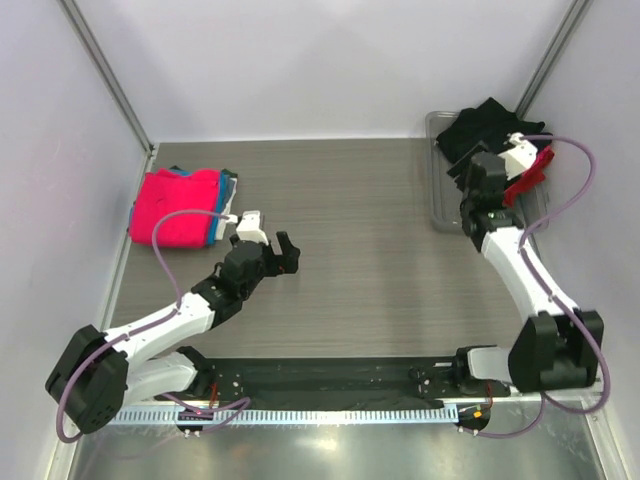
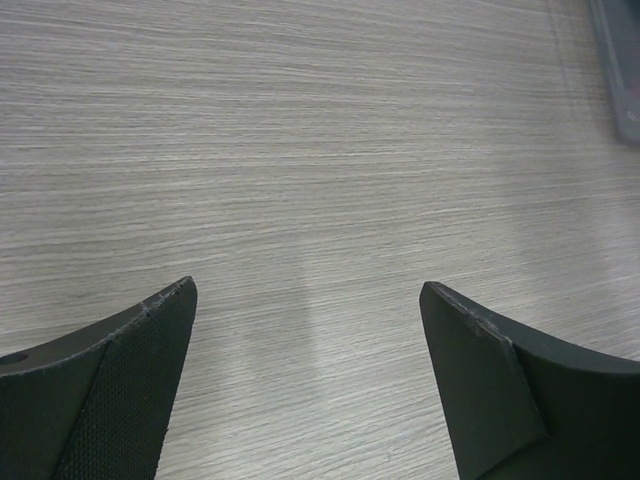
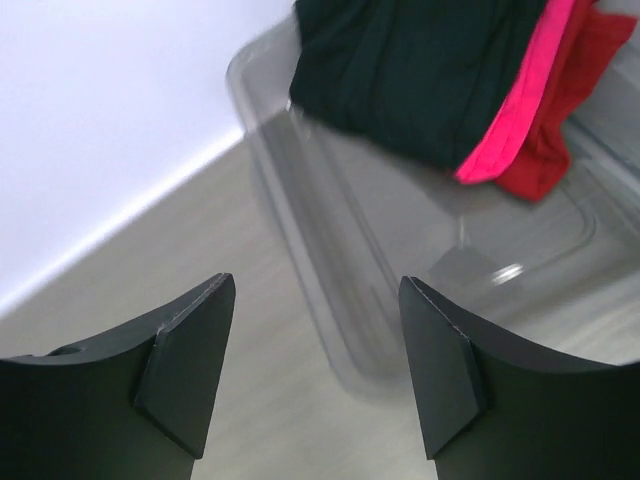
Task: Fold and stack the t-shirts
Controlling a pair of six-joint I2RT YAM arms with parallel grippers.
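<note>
A pile of folded shirts [image 1: 175, 208], red on top with blue and white edges beneath, lies at the left. A clear tray [image 1: 440, 200] at the back right holds black [image 1: 485, 120], pink and red [image 1: 530, 170] shirts; these also show in the right wrist view [image 3: 410, 80]. My left gripper [image 1: 283, 253] stands open and empty over bare table right of the pile. My right gripper [image 1: 470, 160] is over the tray; its fingers are apart with nothing between them in the right wrist view, which is blurred.
The middle of the table [image 1: 350, 250] is clear. Walls bound the back and both sides. The tray sits close against the right and back walls.
</note>
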